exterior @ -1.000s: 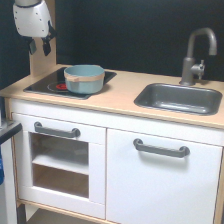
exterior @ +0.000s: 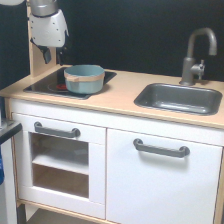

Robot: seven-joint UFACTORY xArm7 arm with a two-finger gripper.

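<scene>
A blue-grey pot (exterior: 84, 79) with a lighter rim and a handle at its left sits on the black cooktop (exterior: 52, 84) of a toy kitchen. In the top left of the camera view, my gripper (exterior: 53, 55) hangs pointing down, behind and to the left of the pot and apart from it. Its dark fingers look spread, and nothing shows between them.
To the right are a grey sink (exterior: 178, 98) and a tall faucet (exterior: 196, 55). Bare wooden counter (exterior: 122, 92) lies between pot and sink. A wooden upright (exterior: 40, 63) stands close to the gripper.
My gripper has moved to the right and a little lower in the view, nearer the pot. The pot has stayed in place.
</scene>
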